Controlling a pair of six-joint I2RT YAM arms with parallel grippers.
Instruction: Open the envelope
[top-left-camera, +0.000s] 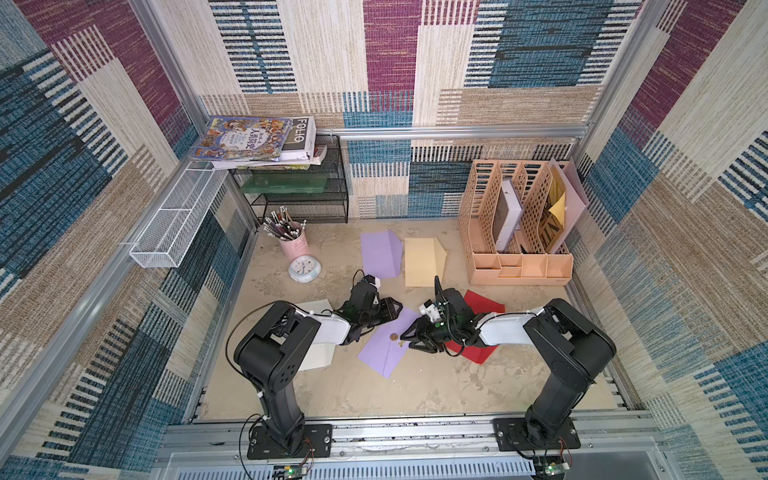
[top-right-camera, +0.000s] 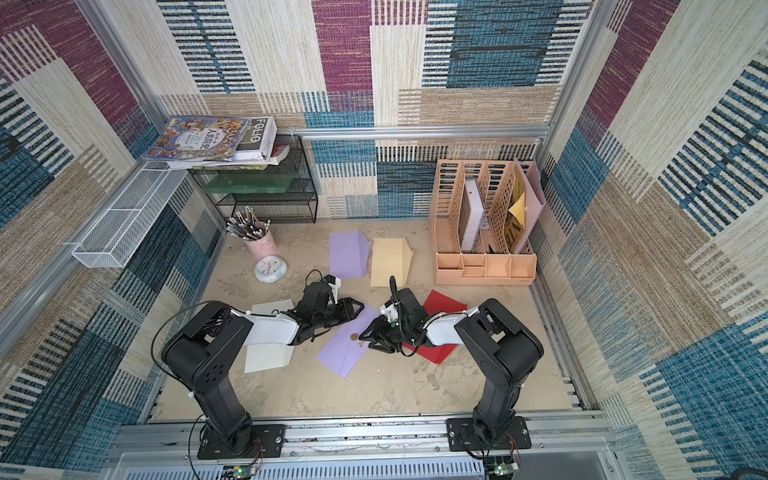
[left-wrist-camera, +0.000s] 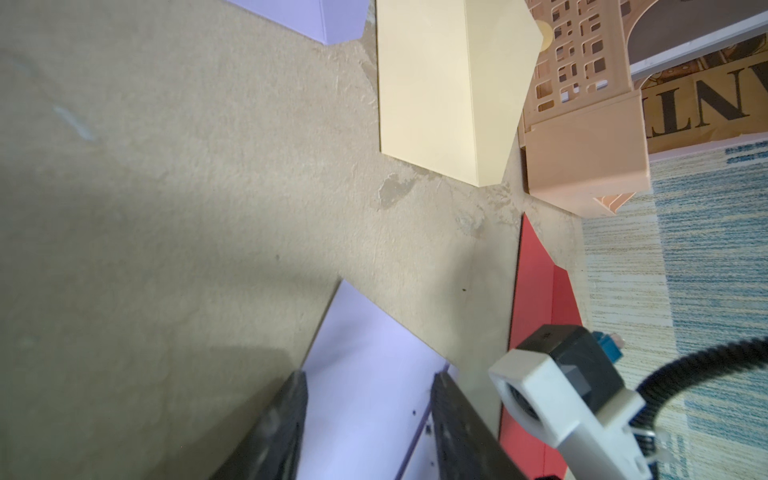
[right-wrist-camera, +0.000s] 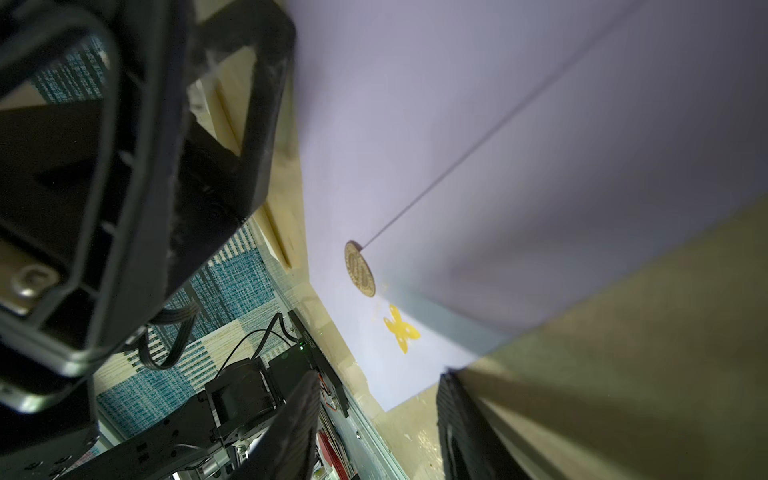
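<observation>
A lilac envelope (top-left-camera: 381, 355) with a brown seal (right-wrist-camera: 359, 268) and a small yellow butterfly (right-wrist-camera: 401, 326) lies slanted in the table's middle. My left gripper is open over the envelope's upper end, its fingers either side of that corner in the left wrist view. My right gripper is low at the envelope's right edge by the seal, fingers apart, one fingertip at or very near the paper edge.
Lilac (top-left-camera: 381, 253) and cream (top-left-camera: 424, 262) envelopes lie behind, a white one (top-right-camera: 269, 356) left, a red one (top-right-camera: 440, 352) under the right arm. A peach organiser (top-left-camera: 520, 268), pen cup (top-left-camera: 292, 244) and clock (top-left-camera: 305, 269) stand further back.
</observation>
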